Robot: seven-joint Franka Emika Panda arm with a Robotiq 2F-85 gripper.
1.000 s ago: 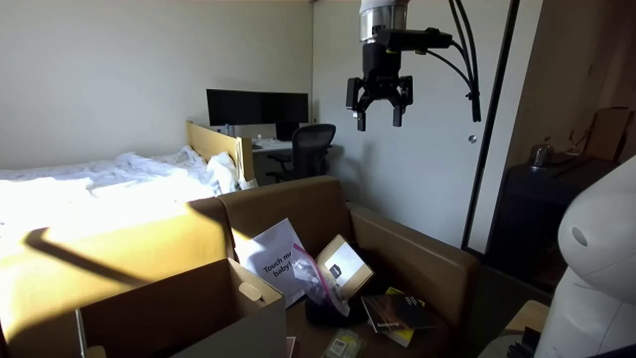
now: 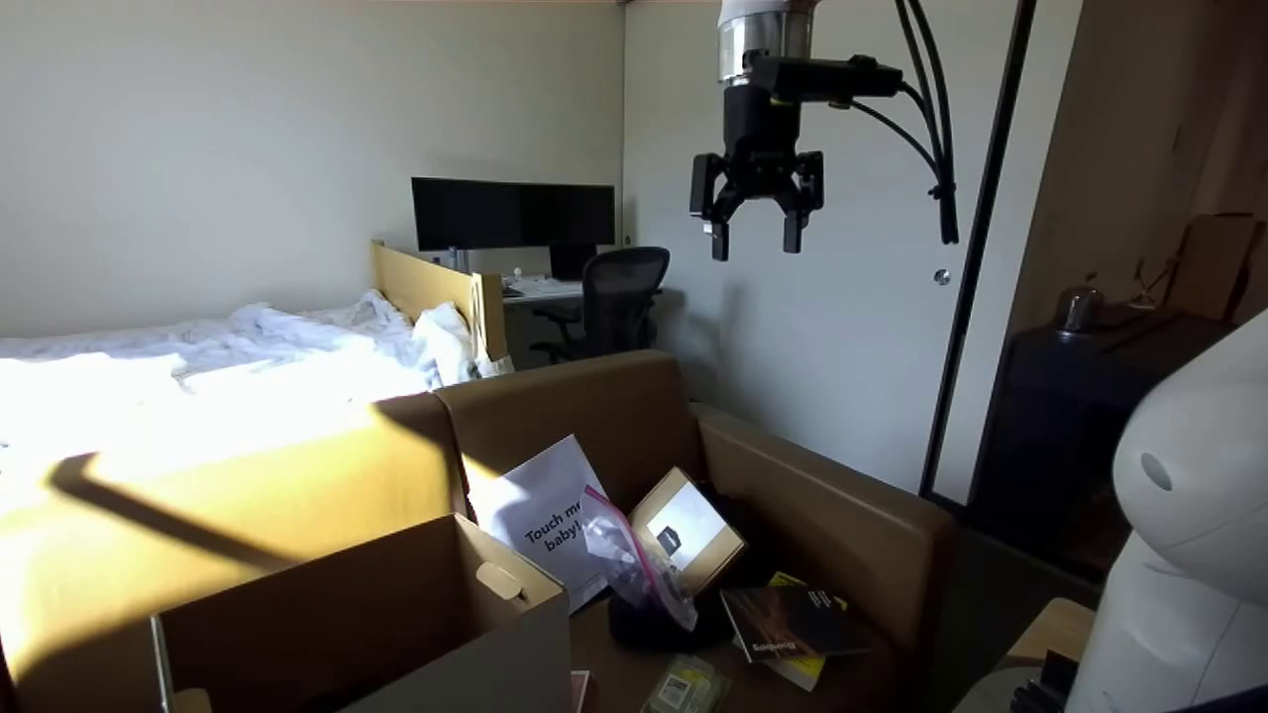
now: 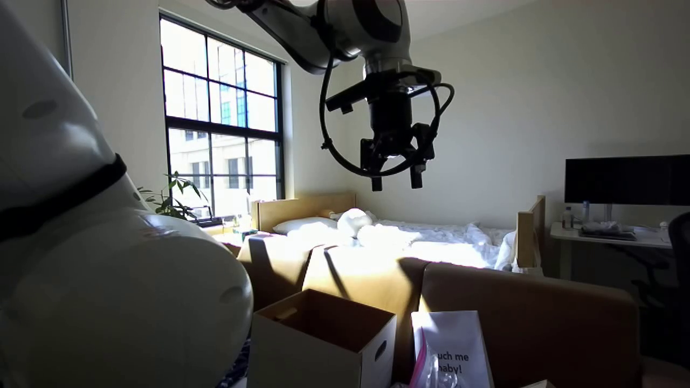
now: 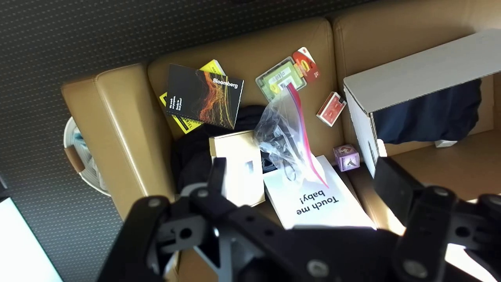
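Observation:
High above the sofa, my gripper (image 2: 756, 244) points straight down, open, with only air between its fingertips. In the wrist view its two fingers stand wide apart at the lower left and right. Below it on the sofa seat lie a dark Bloomberg notebook (image 4: 205, 96) on a yellow book, a clear zip bag (image 4: 282, 134) with a pink seal, a small pale carton (image 4: 238, 164) and a white "Touch me baby!" sheet (image 4: 314, 197). Also there are a clear green-labelled package (image 4: 280, 79), a red card box (image 4: 332, 109) and a purple cube (image 4: 346, 157).
A large open cardboard box (image 3: 304, 343) stands on the sofa beside these things, with dark cloth (image 4: 429, 112) inside. The sofa's armrest (image 2: 820, 475) and backrest (image 2: 571, 410) bound the seat. Around the raised gripper the air is free.

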